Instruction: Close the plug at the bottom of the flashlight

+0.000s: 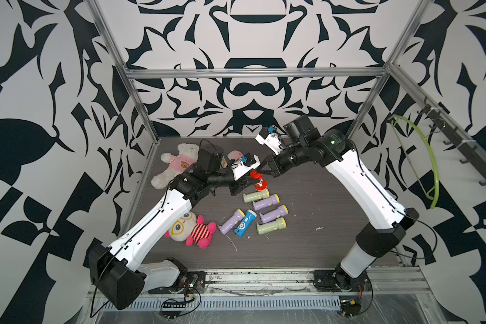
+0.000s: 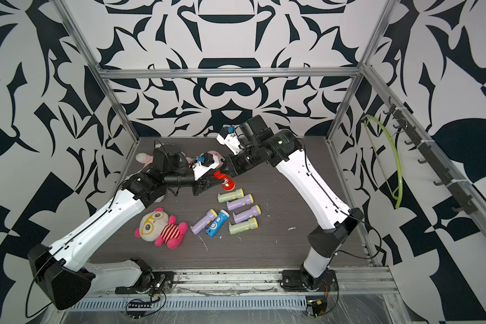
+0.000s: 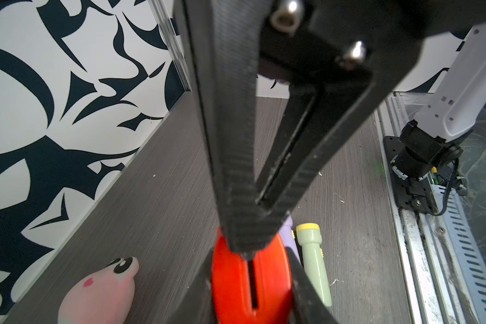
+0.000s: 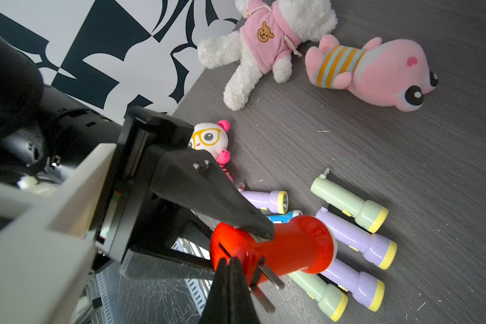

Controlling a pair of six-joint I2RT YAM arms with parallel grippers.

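A red flashlight (image 4: pixel 299 245) is held above the table with my left gripper (image 1: pixel 252 180) shut around its body. In the right wrist view, two metal plug prongs (image 4: pixel 270 278) stick out sideways near its rounded bottom end. A dark slot runs along that end (image 3: pixel 275 280) in the left wrist view. My right gripper is shut with nothing showing between its fingers. Its tips are right at the bottom end in both wrist views, close to the prongs' base; whether they touch is hard to tell.
Below lie several flashlights: green (image 1: pixel 271 225), purple (image 1: pixel 274 214) and one blue (image 1: pixel 245 223). Plush toys rest to the left: a striped one (image 1: pixel 201 232), a white bear (image 1: pixel 180 162) and a pink one (image 4: pixel 380 75). The table's right side (image 1: pixel 329 216) is clear.
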